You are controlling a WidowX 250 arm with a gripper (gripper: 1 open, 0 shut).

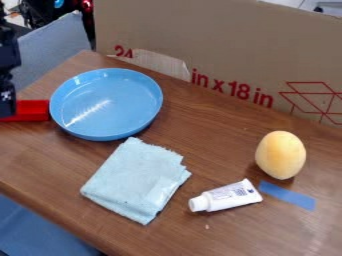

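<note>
My dark gripper [6,80] shows only partly at the left edge, above a red object [27,110] that lies left of a blue plate [107,103]; whether it is open or shut is hard to see. A folded pale blue cloth [134,180] lies in front of the plate. A white tube [226,197] lies to the right of the cloth, and a yellow oval object [279,155] sits further right.
A large cardboard box [221,50] stands along the back. A strip of blue tape [287,197] is on the wooden table [187,130]. The middle of the table between plate and yellow object is clear.
</note>
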